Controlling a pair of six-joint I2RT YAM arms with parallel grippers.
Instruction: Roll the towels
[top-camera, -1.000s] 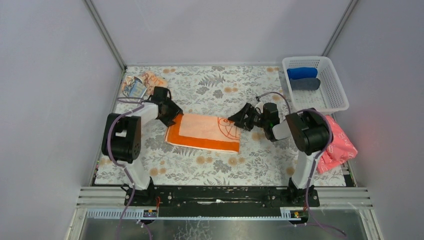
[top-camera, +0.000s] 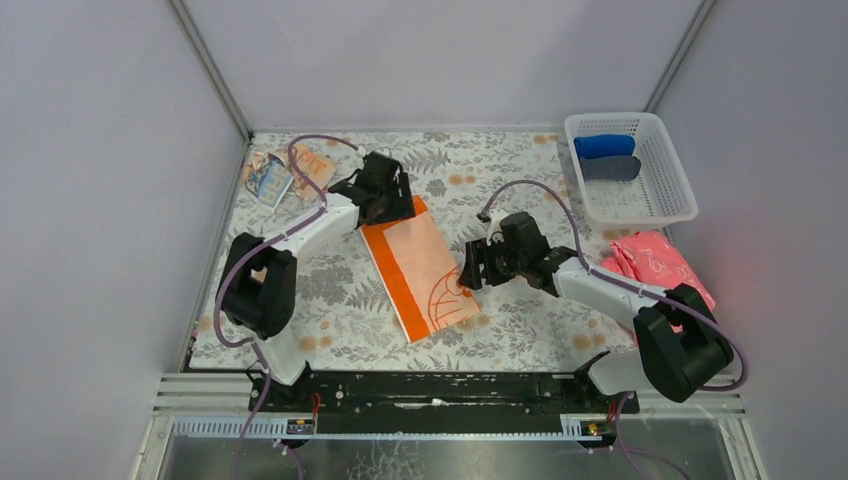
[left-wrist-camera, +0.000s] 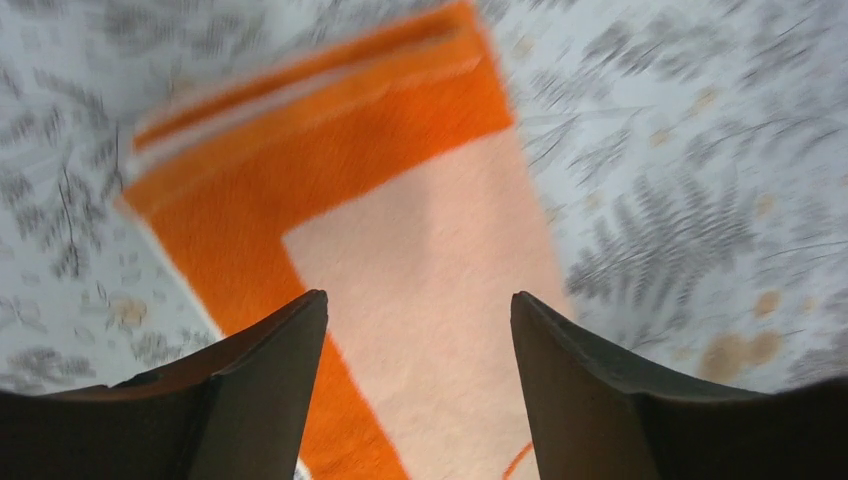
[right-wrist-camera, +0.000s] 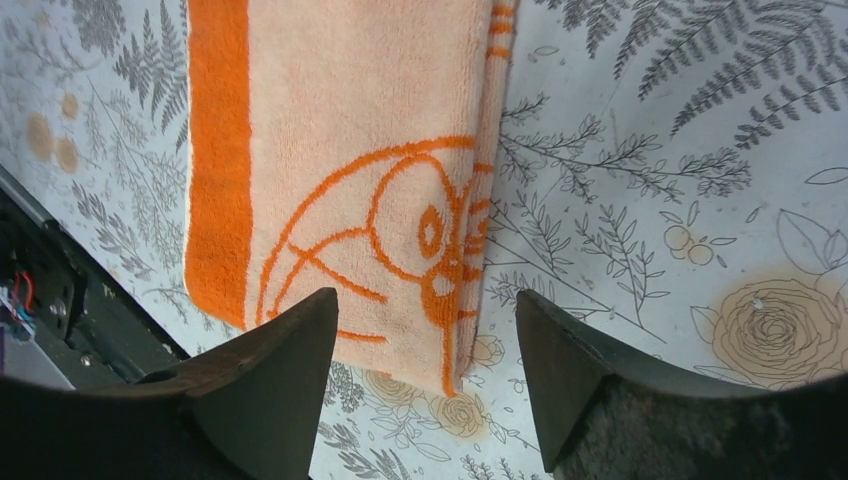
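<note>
An orange and peach towel (top-camera: 418, 265), folded, lies diagonally across the middle of the patterned table. My left gripper (top-camera: 401, 200) is over its far end, open and empty, with the folded orange edge (left-wrist-camera: 380, 120) below it in the left wrist view. My right gripper (top-camera: 474, 262) is over the towel's near right part, open with nothing between its fingers; the right wrist view shows the line drawing (right-wrist-camera: 420, 240) on that end just beyond the fingertips.
A white basket (top-camera: 650, 200) with blue and grey rolls stands at the back right. A red bundle (top-camera: 660, 265) lies below it, and folded cloths (top-camera: 285, 175) lie at the back left. The table's front is clear.
The towel has turned from crosswise to diagonal since a second ago. My left gripper moved up-right; my right arm swung outward, its gripper shifting toward the front and slightly up.
</note>
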